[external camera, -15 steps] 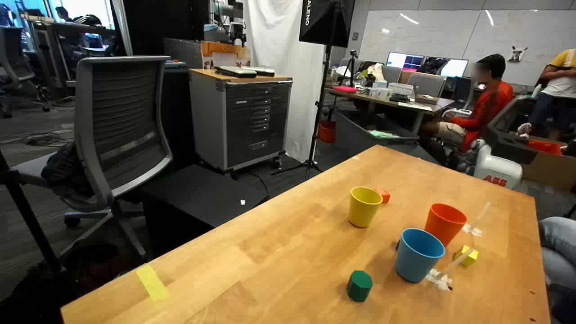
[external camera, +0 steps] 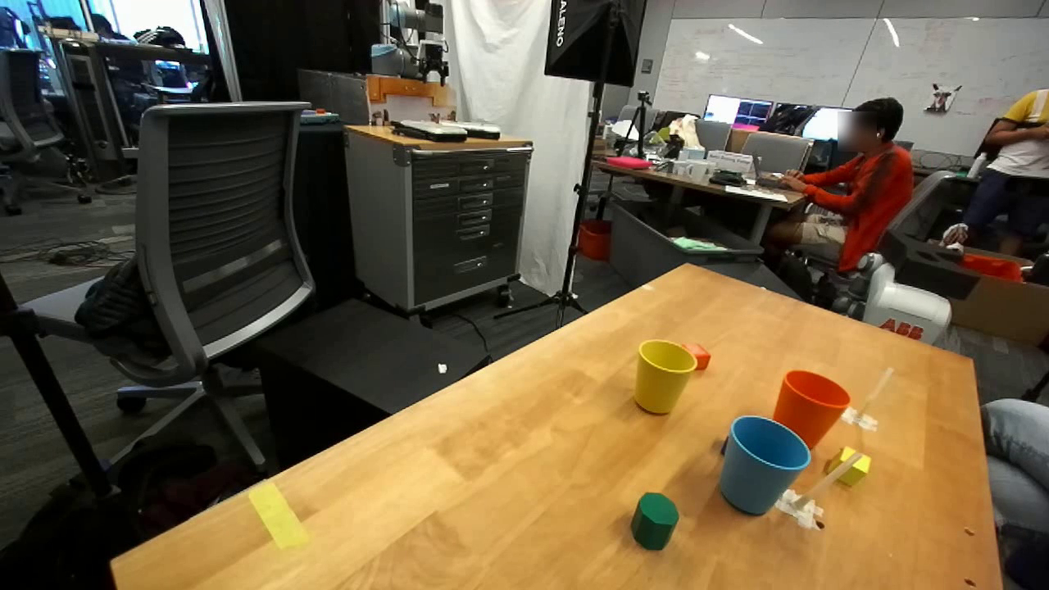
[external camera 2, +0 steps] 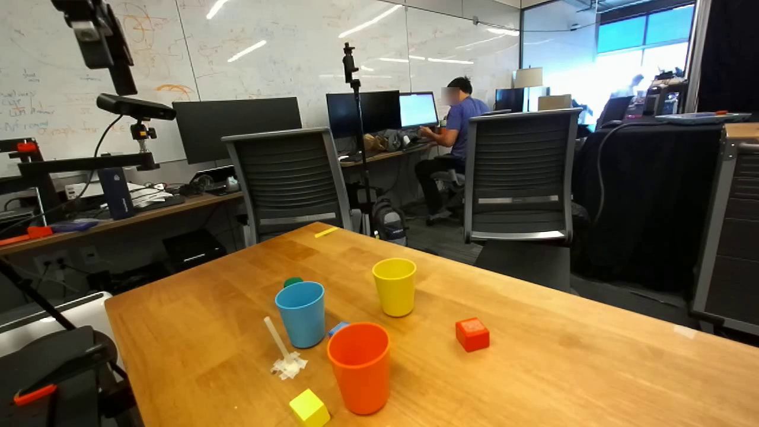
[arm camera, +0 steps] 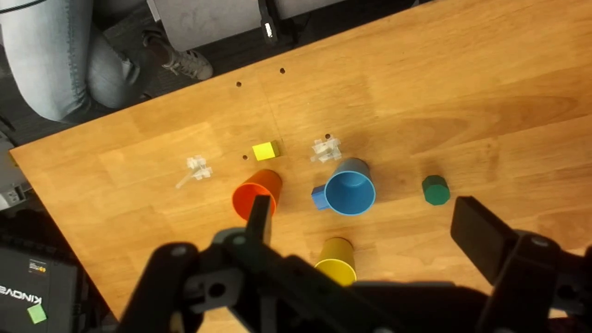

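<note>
My gripper is open, its dark fingers wide apart and empty, high above the table in the wrist view. Under the gap stand an upright blue cup [arm camera: 350, 194] and a yellow cup [arm camera: 336, 256], the latter partly covered by the gripper body. An orange cup [arm camera: 256, 194] is partly behind the left finger. Close against the blue cup lies a blue block [arm camera: 319, 197]. A green block [arm camera: 435, 189] sits off to the right, a yellow block [arm camera: 266, 151] beyond the orange cup. In exterior view 2 a red block [external camera 2: 472, 334] rests apart from the cups.
Two thin translucent sticks rise from taped patches on the wooden table [external camera: 413, 472]. Yellow tape [external camera: 278, 513] marks one end. A seated person's leg [arm camera: 52, 61] is close to the table edge. Much of the tabletop is bare.
On the table, cups and blocks keep their places. The person in red in the background has leaned forward toward the desk.
</note>
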